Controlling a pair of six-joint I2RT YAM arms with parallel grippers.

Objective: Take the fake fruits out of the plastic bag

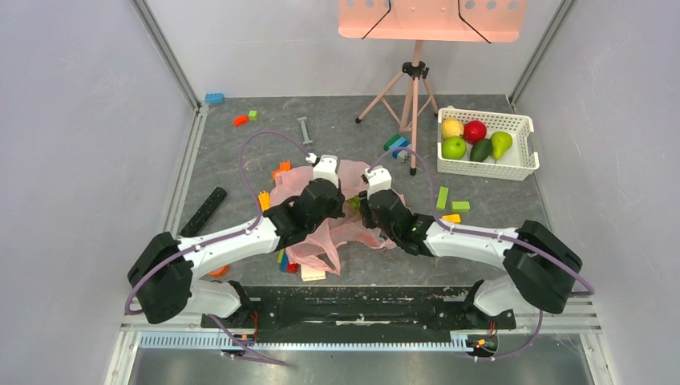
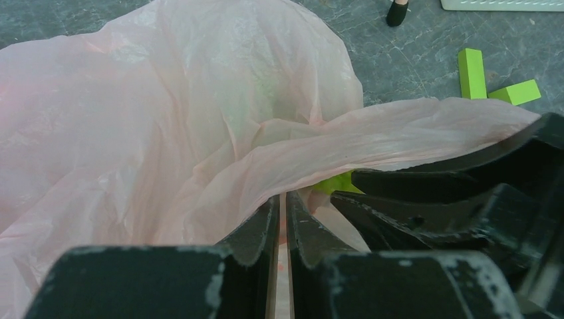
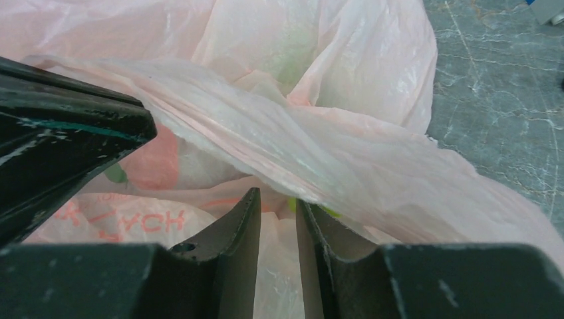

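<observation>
A thin pink plastic bag (image 1: 353,175) lies crumpled in the middle of the table, mostly under both grippers. My left gripper is shut on the bag's edge, which it lifts in a taut fold. Close by at the bag's mouth stands my right gripper, its fingers parted by a small gap with nothing clear between them. A bright green fruit (image 2: 338,183) shows under the fold, close to the right fingers. In the right wrist view, a reddish shape (image 3: 154,159) shows dimly through the film; the bag hides the rest.
A white basket (image 1: 485,168) at the back right holds several fruits, including a pear and an avocado. A tripod stand (image 1: 415,104) rises behind the bag. Loose blocks (image 1: 443,198) lie right of it; a black rod (image 1: 203,212) lies at the left.
</observation>
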